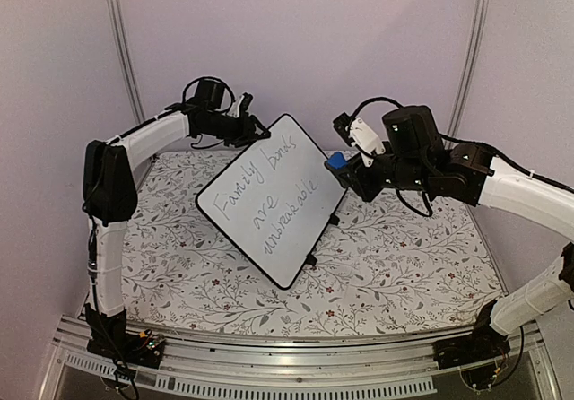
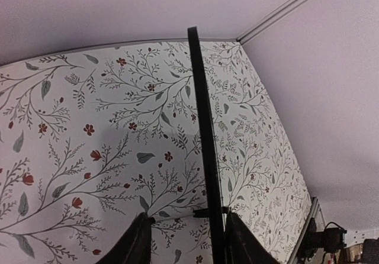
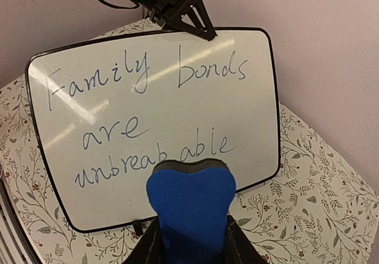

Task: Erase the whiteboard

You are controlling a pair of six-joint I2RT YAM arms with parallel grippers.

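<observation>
The whiteboard [image 1: 260, 212] stands tilted on the patterned table, with blue handwriting "Family bonds are unbreakable" [image 3: 130, 128]. My left gripper [image 1: 256, 133] is at the board's upper-left edge; in the left wrist view the board's dark edge [image 2: 204, 116] runs between its part-open fingers. My right gripper [image 1: 345, 167], right of the board, is shut on a blue eraser [image 3: 190, 205], held in front of the board and clear of its top corner in the top view.
The floral table [image 1: 395, 274] is clear around the board. Pale walls enclose the back and sides, and a metal rail [image 1: 269, 364] runs along the front.
</observation>
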